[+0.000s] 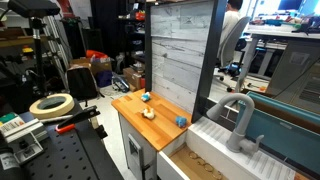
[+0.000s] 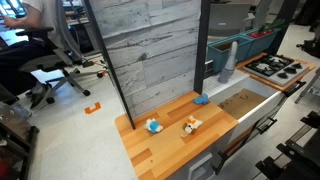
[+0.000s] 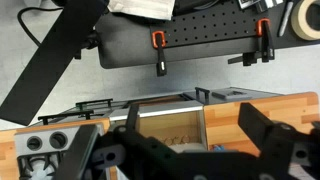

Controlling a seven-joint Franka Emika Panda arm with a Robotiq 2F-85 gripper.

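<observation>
My gripper shows at the bottom of the wrist view, its dark fingers wide apart and nothing visible between them. Below it in that view is the open drawer, pulled out from the counter. No object shows clearly inside the drawer. On the wooden counter lie a blue-and-white toy, a yellowish-white toy and a blue piece. The blue piece lies nearest the drawer. All of these small things are apart from the gripper.
A grey faucet stands behind the drawer, beside the blue-green sink. A stove top lies beyond it. A white plank wall and dark posts back the counter. A tape roll lies on the black robot table.
</observation>
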